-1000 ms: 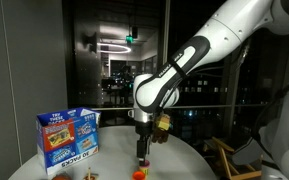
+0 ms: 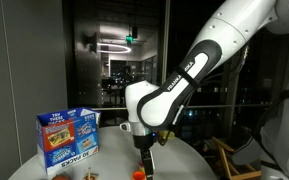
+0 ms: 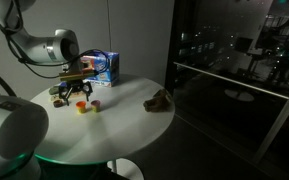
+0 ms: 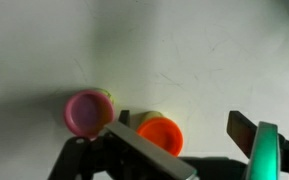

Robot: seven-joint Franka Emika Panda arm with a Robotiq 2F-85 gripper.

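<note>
An orange cup (image 4: 161, 133) stands on the table beside a pink cup (image 4: 88, 113) in the wrist view, both seen from above. My gripper is open, with its left finger (image 4: 152, 153) overlapping the near side of the orange cup in that view. The gap between the fingers shows bare table. In exterior view 2 the orange cup (image 3: 81, 107) and the pink cup (image 3: 96, 105) sit below and beside the gripper. Exterior view 1 shows only part of the orange cup (image 2: 139, 175) at the bottom edge, under the gripper.
A blue and red snack box (image 2: 69, 137) stands on the round white table (image 3: 124, 135). A brown object (image 3: 158, 101) lies near the table's right edge. Small items (image 3: 57, 99) are left of the cups. Free table lies in front and right.
The orange cup and the box have stayed put.
</note>
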